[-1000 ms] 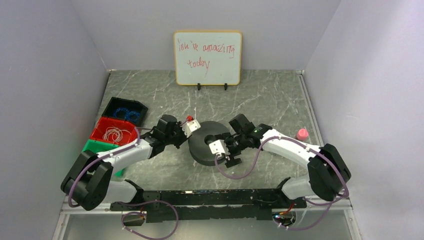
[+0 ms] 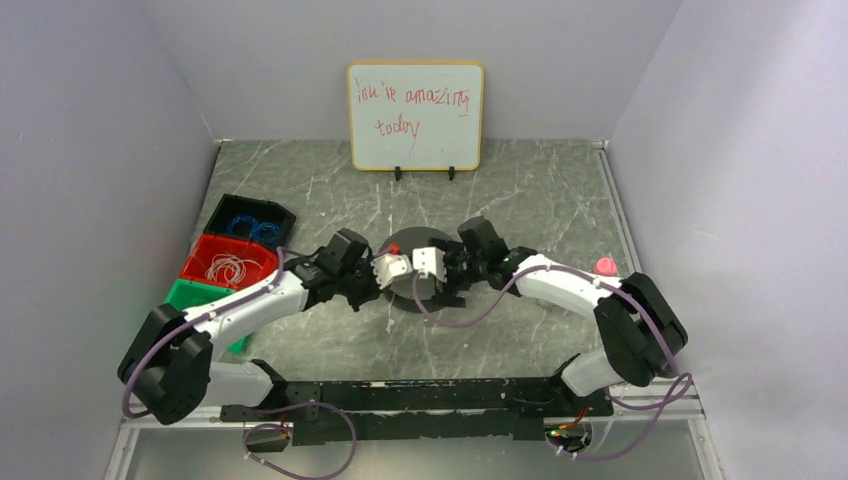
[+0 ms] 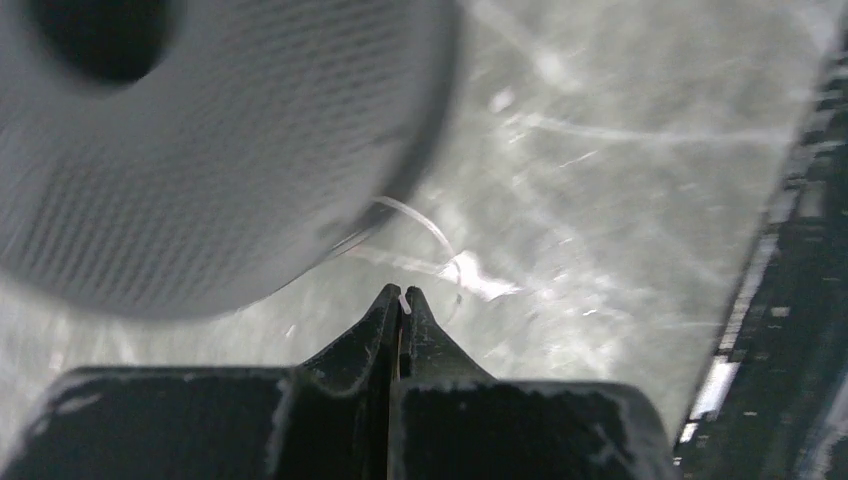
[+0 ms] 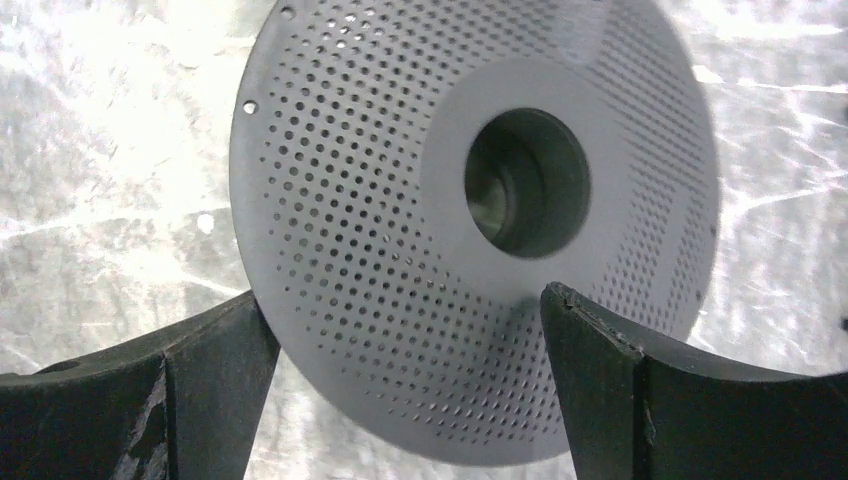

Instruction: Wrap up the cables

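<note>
A dark grey perforated spool with a central hole lies mid-table, partly hidden by both arms. My left gripper is shut on a thin pale cable, whose curve runs from the spool's lower edge. My right gripper stands open over the spool, whose top fills much of the right wrist view, with its fingers either side of the near rim.
Black, red and green bins stand at the left, holding blue and white cables. A pink cylinder is at the right. A whiteboard stands at the back.
My left gripper has moved toward the front. My right gripper has moved left and back over the spool, which is more hidden in the top view.
</note>
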